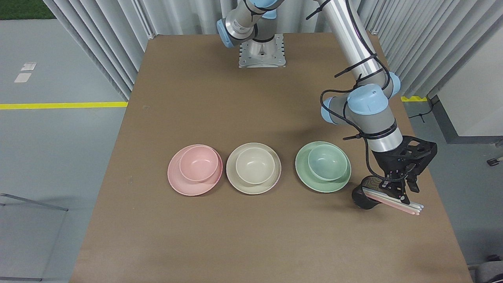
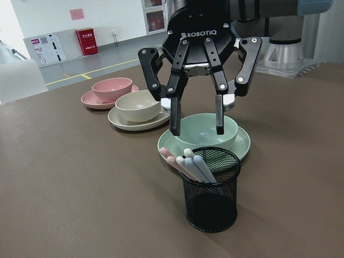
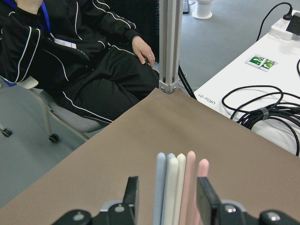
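Note:
A black mesh cup (image 2: 210,207) stands on the table beside the green bowl, holding pink, white and blue chopsticks (image 1: 396,203) that lean out of it. My gripper (image 2: 197,123) is open above the cup, its two fingertips either side of and above the chopstick tops in the left view; in the wrist view the bundle (image 3: 183,187) sits between the fingers. Three bowls on matching plates stand in a row: pink (image 1: 198,162), cream (image 1: 255,165) and green (image 1: 327,162).
The brown table (image 1: 235,236) is clear in front of and left of the bowls. A seated person (image 3: 84,65) and a white table with coiled cables (image 3: 262,112) are beyond the table's edge.

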